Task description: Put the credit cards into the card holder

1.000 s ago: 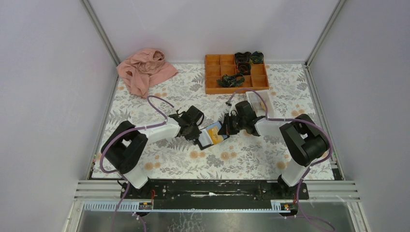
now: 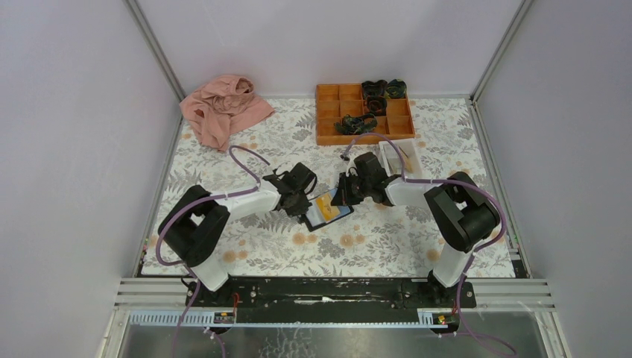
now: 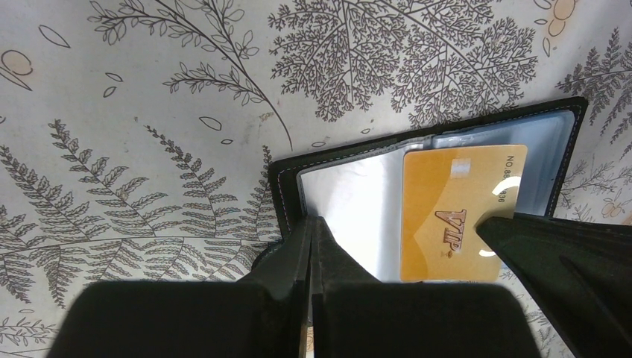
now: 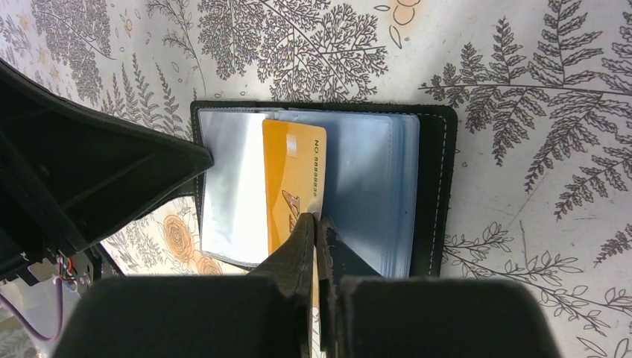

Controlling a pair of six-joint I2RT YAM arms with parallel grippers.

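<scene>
The card holder [image 2: 314, 226], black-edged with clear sleeves, lies spread on the table between my two grippers. A gold card [image 3: 463, 201] rests across its middle, white sleeve [image 3: 350, 198] to one side and blue sleeves [image 4: 361, 156] to the other. How deep the card sits in a sleeve, I cannot tell. My left gripper is shut, its tips at the holder's white-sleeve end, nothing visible between them. Also shut, my right gripper has its tips against the card's edge on the blue side; no card shows clearly between the fingers.
Behind the right arm stands a white box [image 2: 414, 147] with a tan item inside. An orange compartment tray [image 2: 326, 112] holding dark coiled items is at the back. A pink cloth [image 2: 223, 108] lies back left. The front table area is clear.
My right gripper has moved slightly left over the holder, and the gold card has moved left with it. The left arm stays nearly still at the holder's left end.
</scene>
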